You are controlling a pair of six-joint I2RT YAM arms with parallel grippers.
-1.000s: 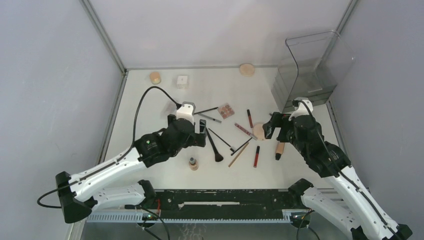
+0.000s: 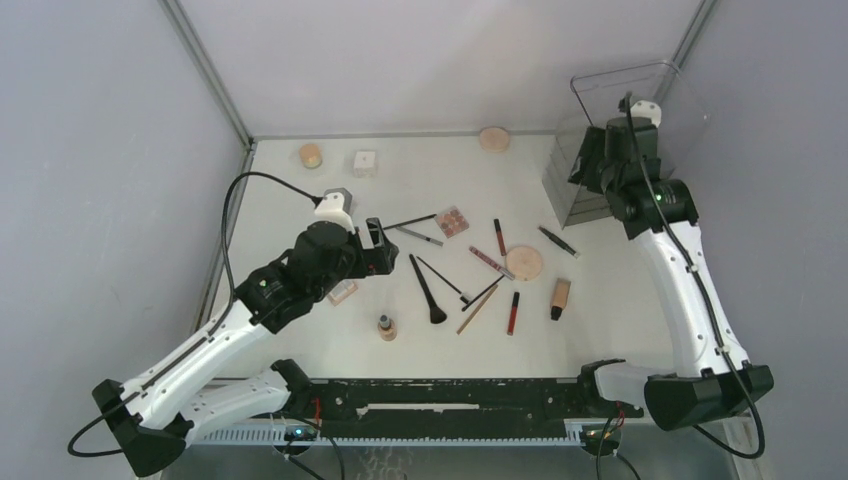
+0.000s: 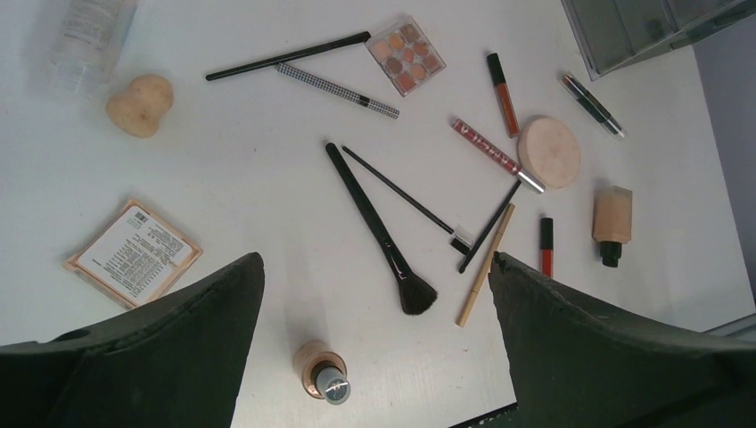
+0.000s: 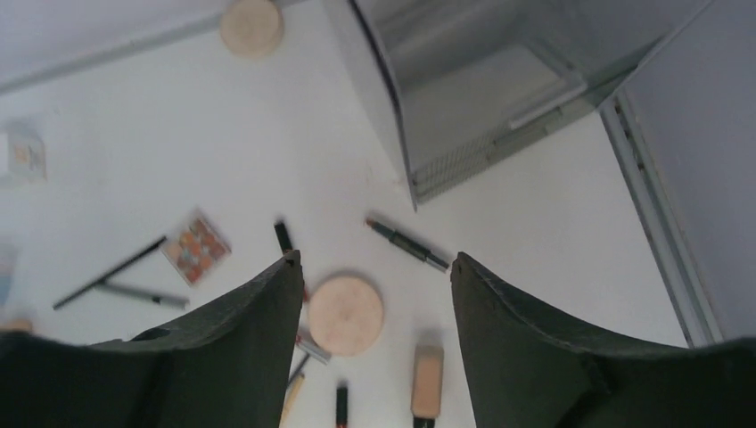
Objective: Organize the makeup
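Observation:
Makeup lies scattered on the white table: an eyeshadow palette (image 2: 452, 222), a large black brush (image 2: 430, 300), a round compact (image 2: 524, 263), lip tubes, pencils, a foundation tube (image 2: 560, 300) and an upright bottle (image 2: 386, 329). A clear acrylic organizer (image 2: 565, 208) stands at back right. My right gripper (image 2: 585, 165) is raised at the organizer, its fingers apart, nothing between them in the blurred right wrist view. My left gripper (image 2: 374, 245) hangs open and empty above the table's left part, over the brush and bottle area.
At the back are a cream jar (image 2: 310, 155), a white box (image 2: 364, 164) and another round compact (image 2: 493, 140). Walls enclose the back and sides. The table's front right and far left have some bare room.
My right arm has risen toward the back right, up to the organizer. My left arm has shifted left over the last second.

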